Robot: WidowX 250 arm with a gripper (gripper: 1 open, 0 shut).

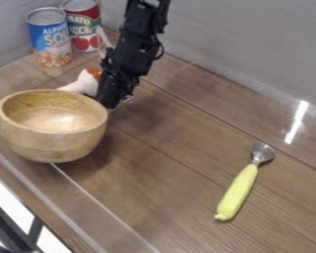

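Note:
My black gripper (111, 93) reaches down from the top centre to the back right rim of a wooden bowl (48, 138) on the left of the counter. It looks shut at that rim; whether anything is between the fingers is hidden. Behind the bowl lies a white and orange object (80, 83), partly hidden.
Two cans stand at the back left, an Alpha soup can (51, 40) and a red tomato can (86, 28). A yellow-handled utensil (236, 191) lies at the right. The middle of the wooden counter (168, 148) is clear.

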